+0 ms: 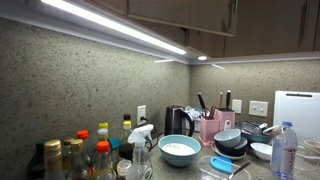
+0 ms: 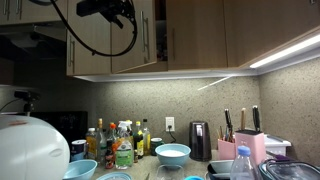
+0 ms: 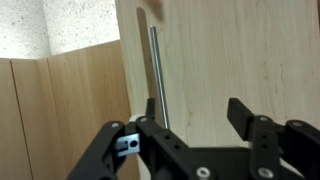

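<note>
A wooden cabinet door [image 1: 180,12] hangs at the top of the first exterior view, with a slim metal handle [image 1: 229,18] near its edge. Seen from the wrist, the gripper is open, its dark fingers [image 3: 240,115] well apart in front of pale wood. A thin handle [image 3: 156,70] runs upright there, its lower end beside the left finger; contact cannot be made out. In the second exterior view the dark gripper [image 2: 122,20] is up by the cabinets, left of a door handle [image 2: 145,36].
On the counter below stand several bottles [image 1: 103,160], a light blue bowl [image 1: 180,150], a black kettle [image 1: 176,120], a pink knife block [image 1: 213,126] and a water bottle [image 1: 285,152]. The space between counter and cabinets is clear.
</note>
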